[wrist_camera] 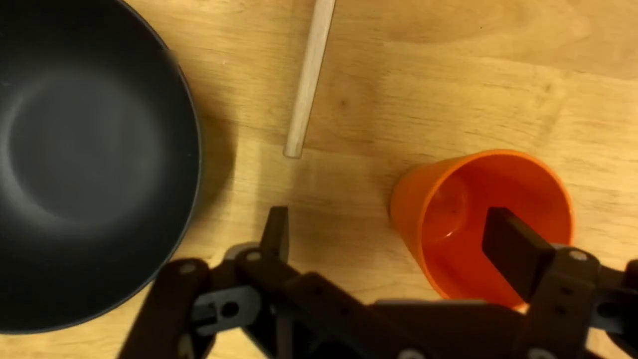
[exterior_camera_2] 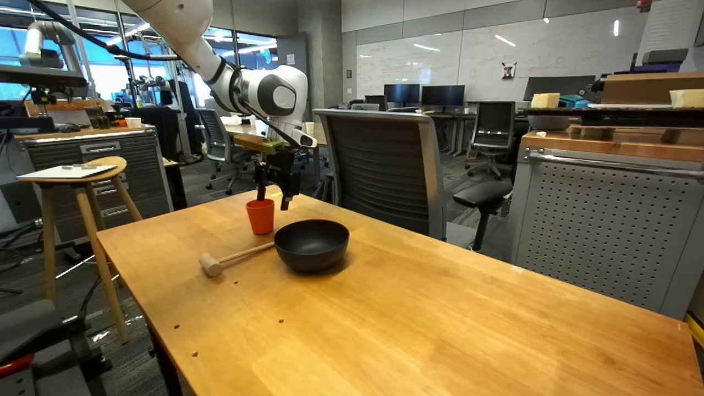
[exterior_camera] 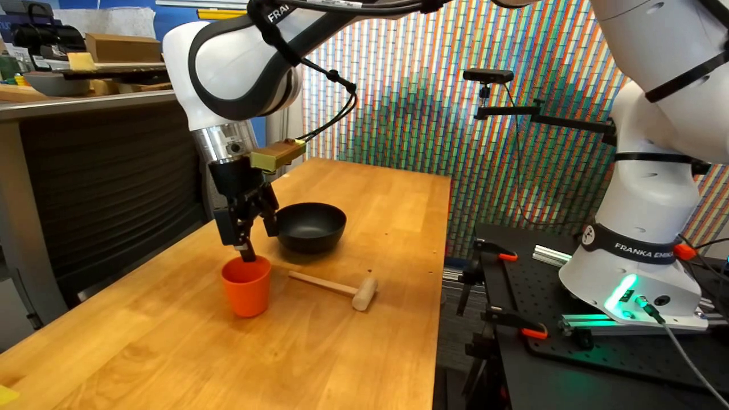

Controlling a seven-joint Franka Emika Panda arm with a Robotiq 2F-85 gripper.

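Note:
An orange cup [exterior_camera: 247,290] stands upright on the wooden table, its mouth facing up. My gripper is open, its two fingers wide apart with nothing held between them. In the wrist view one finger [wrist_camera: 514,251] overlaps the cup's mouth [wrist_camera: 442,215] near its far wall; the other is outside, over bare wood between cup and bowl. From exterior view 1 that finger's tip reaches the cup's rim. A black bowl [exterior_camera_2: 311,245] sits beside the cup, empty inside. Near both lies a wooden mallet [exterior_camera: 364,294], its handle [wrist_camera: 311,78] pointing toward the gap between them.
The table's [exterior_camera_2: 429,317] long side beyond the bowl is bare. An office chair [exterior_camera_2: 389,171] stands close against one table edge. Across a gap, the robot's base [exterior_camera: 632,273] is on a black platform with clamps.

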